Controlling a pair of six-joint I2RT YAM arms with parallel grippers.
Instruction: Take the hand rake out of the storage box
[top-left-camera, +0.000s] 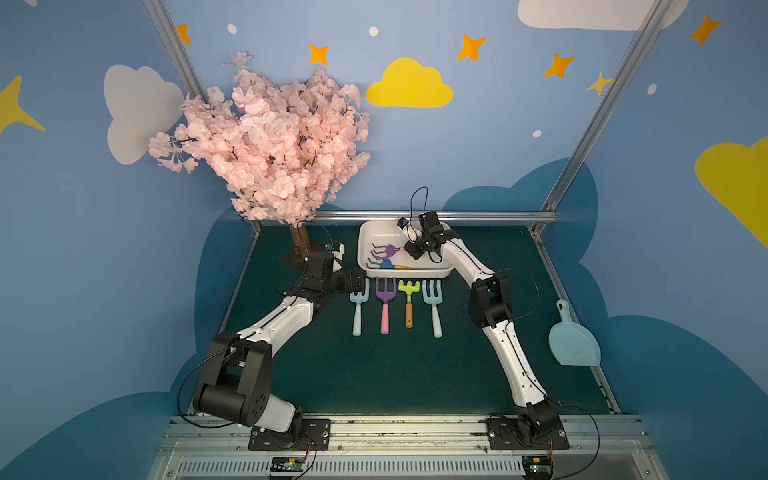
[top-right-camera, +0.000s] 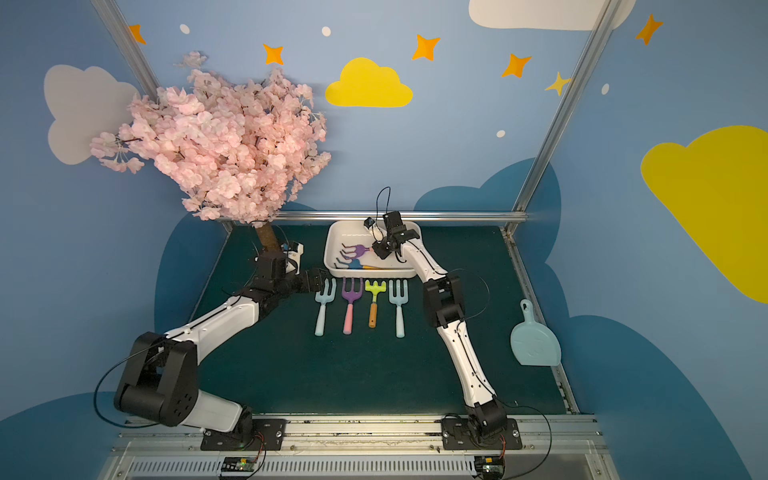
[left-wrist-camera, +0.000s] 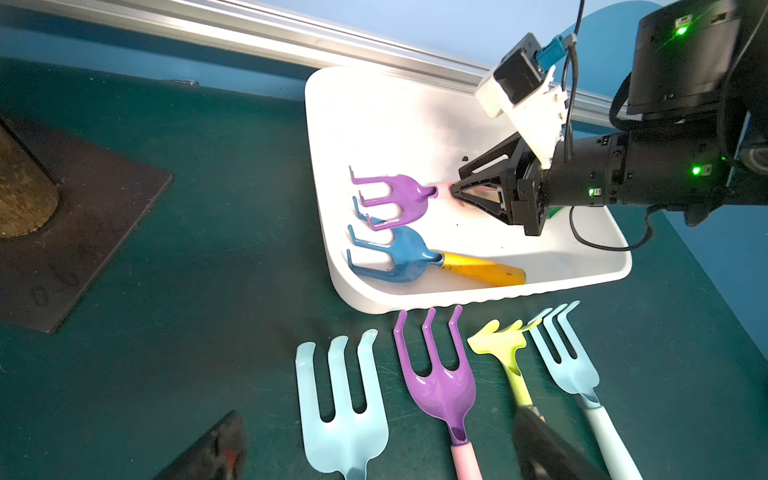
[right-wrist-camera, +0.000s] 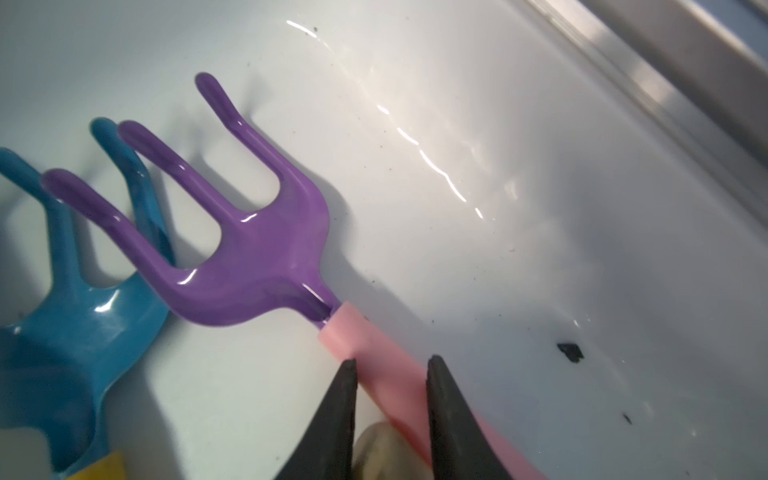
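In the white storage box (left-wrist-camera: 352, 128) lie a purple hand rake (right-wrist-camera: 264, 256) with a pink handle and a blue rake (left-wrist-camera: 408, 252) with a yellow handle. My right gripper is inside the box, shut on another tool's wooden handle above the purple rake's pink handle, seen also in the left wrist view (left-wrist-camera: 444, 190). My left gripper hangs open at the box's front left, above the row of rakes, with nothing between its fingers.
Several rakes lie in front of the box, including a purple one (left-wrist-camera: 440, 388) and a yellow-green one (left-wrist-camera: 504, 344). A tree (top-left-camera: 300, 240) stands left of the box; a dustpan (top-left-camera: 572, 344) lies at the right. The front mat is otherwise clear.
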